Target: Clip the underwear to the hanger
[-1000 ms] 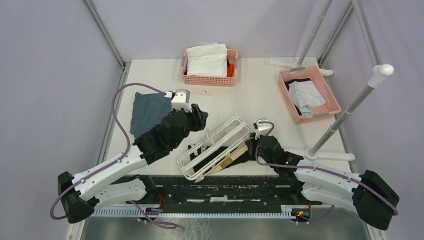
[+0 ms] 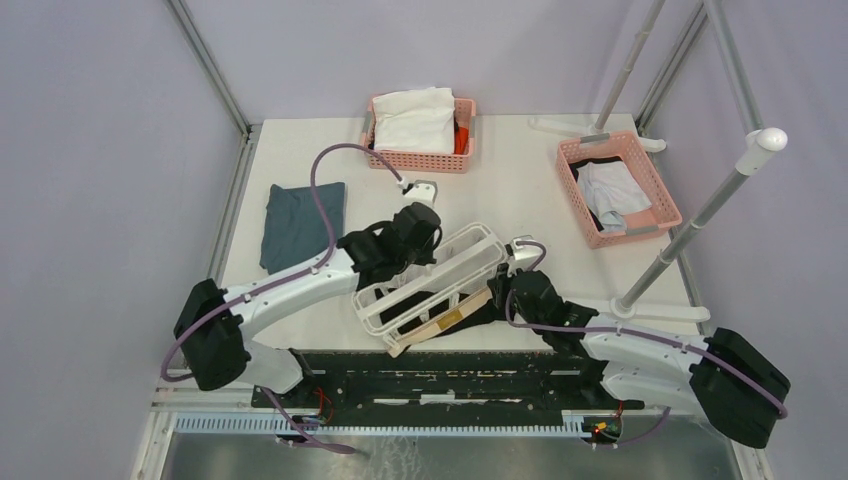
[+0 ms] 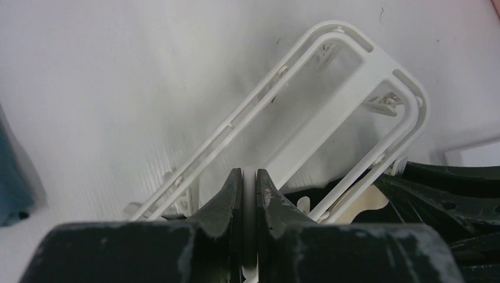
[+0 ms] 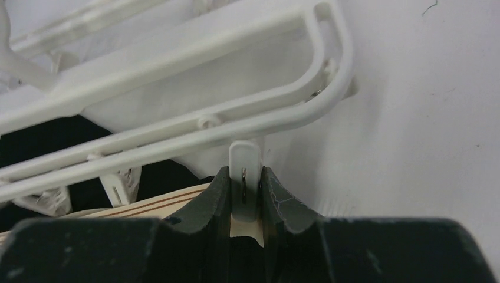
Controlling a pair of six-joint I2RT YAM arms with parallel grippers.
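The white plastic hanger (image 2: 462, 265) lies low at the table front over dark underwear (image 2: 470, 323) with a beige waistband (image 4: 147, 203). My left gripper is shut on a white bar of the hanger, seen upright between its fingers. My right gripper is shut on a white hanger clip, with the waistband under it at the fingers. Several other white clips sit along the hanger rails.
A pink basket (image 2: 416, 160) with white cloth stands at the back, another (image 2: 655, 185) at the right. A dark teal cloth (image 2: 295, 215) lies left. Frame poles (image 2: 680, 230) stand on the right.
My left gripper has moved right and down onto the hanger. The right arm has shifted very slightly.
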